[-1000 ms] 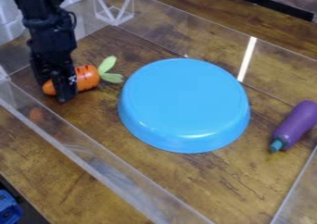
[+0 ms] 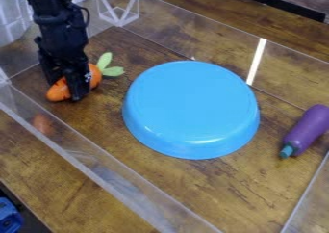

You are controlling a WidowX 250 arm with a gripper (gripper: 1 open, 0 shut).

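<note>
The black gripper (image 2: 67, 75) reaches down at the left, its fingertips over an orange toy carrot (image 2: 88, 80) with green leaves, which lies on the wooden surface. Whether the fingers are closed around the carrot is unclear, as they overlap it in this view.
A large blue upturned dish or disc (image 2: 190, 109) fills the middle. A purple object (image 2: 305, 130) with a teal tip lies at the right. Clear plastic walls border the area, and the back of the wooden surface is mostly free.
Over the last second the carrot has turned slightly, its leaves moving away from the blue dish. The gripper has moved slightly to the right.
</note>
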